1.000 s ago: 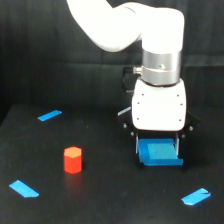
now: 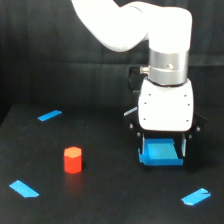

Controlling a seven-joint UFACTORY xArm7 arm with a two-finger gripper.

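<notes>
My white gripper [image 2: 162,144] points down at the right of the middle, directly over a blue box-like object [image 2: 160,158]. The dark fingers are hard to make out against the black background, so how far apart they are and whether they touch the blue object is unclear. The hand hides the upper part of the blue object. To the left, well apart from the gripper, a red block [image 2: 73,160] with a hexagonal outline stands on the black table.
Blue strips lie flat on the table: one at the back left [image 2: 50,115], one at the front left [image 2: 24,189] and one at the front right [image 2: 196,197]. Bare table [image 2: 110,195] separates the red block from the blue object.
The arm and hand have shifted slightly to the right. The red block and the blue strips have stayed in place.
</notes>
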